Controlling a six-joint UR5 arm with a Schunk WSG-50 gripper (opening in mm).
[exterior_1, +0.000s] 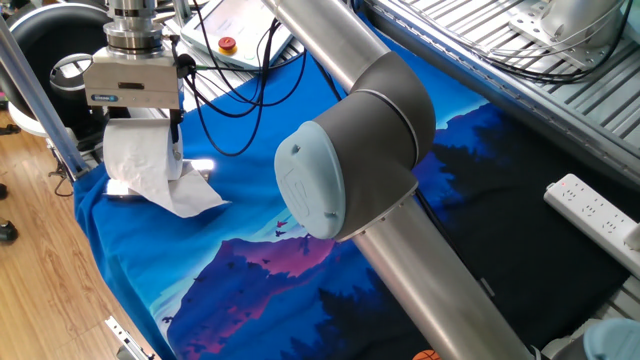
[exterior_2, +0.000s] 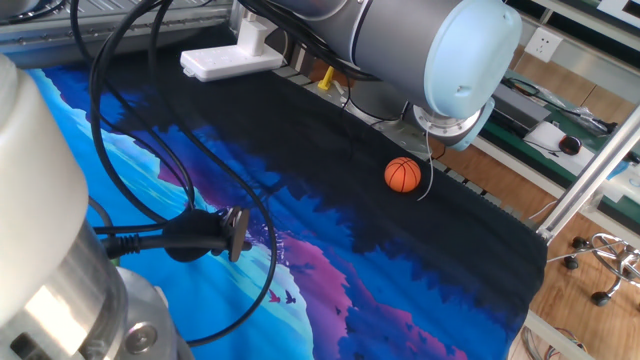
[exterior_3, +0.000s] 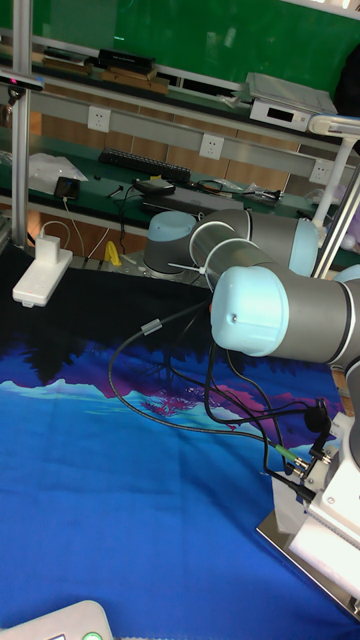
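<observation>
In exterior view 1, a white paper roll with a loose sheet trailing right sits at the far left of the cloth-covered table. My gripper points down right above it, the roll between its fingers. One dark finger shows at the roll's right side; the other is mostly hidden. Whether the fingers press on the roll cannot be made out. A shiny flat plate lies beneath the roll. In exterior view 3, white paper shows beside my gripper's body at the right edge.
A small orange basketball rests on the dark part of the cloth. A white power strip lies at the table's side. Black cables loop beside my gripper. The middle of the cloth is clear.
</observation>
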